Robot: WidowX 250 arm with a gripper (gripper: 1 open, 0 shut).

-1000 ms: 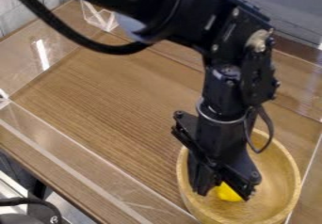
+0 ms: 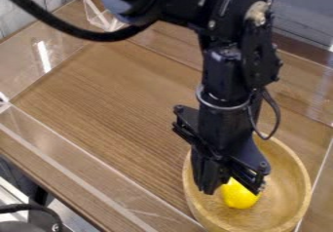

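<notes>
My black gripper (image 2: 224, 170) reaches down into a round tan bowl (image 2: 283, 205) at the lower right. A yellow object (image 2: 240, 195) lies in the bowl right at the fingertips, partly hidden behind them. I cannot tell how far apart the fingers stand or whether they touch it.
The wooden table (image 2: 104, 119) is clear to the left of the bowl. A clear plastic item (image 2: 104, 14) is at the back left, partly behind the arm. The table's edge runs along the lower left.
The arm has shifted slightly over the last second, and more of the yellow object shows below the fingers. The bowl has stayed in about the same place.
</notes>
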